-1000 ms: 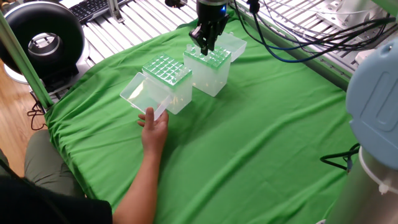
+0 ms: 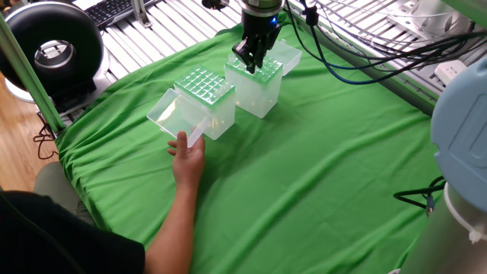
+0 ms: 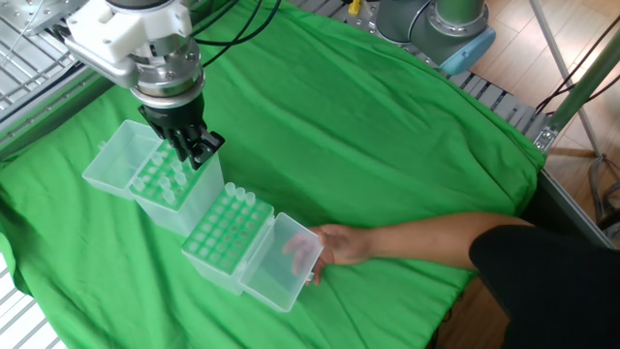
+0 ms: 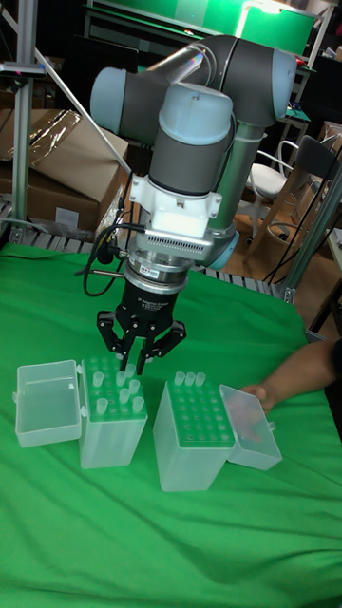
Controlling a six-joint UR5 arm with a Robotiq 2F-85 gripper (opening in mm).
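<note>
My gripper (image 4: 133,367) points down just above a translucent tip box (image 4: 113,438) with a green rack top, among several clear tubes (image 4: 99,380) standing up from it. Its fingertips are close together, with only a narrow gap showing; whether a tube is held there is hard to make out. Beside it stands a second box (image 4: 190,451), whose green rack (image 3: 228,231) has a short row of tubes (image 3: 240,194) along one edge and otherwise bare holes. Both lids hang open, the first box's lid (image 4: 47,400) on the side away from the second box.
A person's hand (image 2: 188,156) touches the second box's open lid (image 2: 179,116). Green cloth (image 2: 304,190) covers the table and is clear in front of the boxes. Black cables (image 2: 365,65) hang at the back right in the first exterior view.
My gripper is slightly lower over the first box than a second ago, and the blue-capped arm part is a little further right. The boxes and the hand at the lid have stayed in place.
</note>
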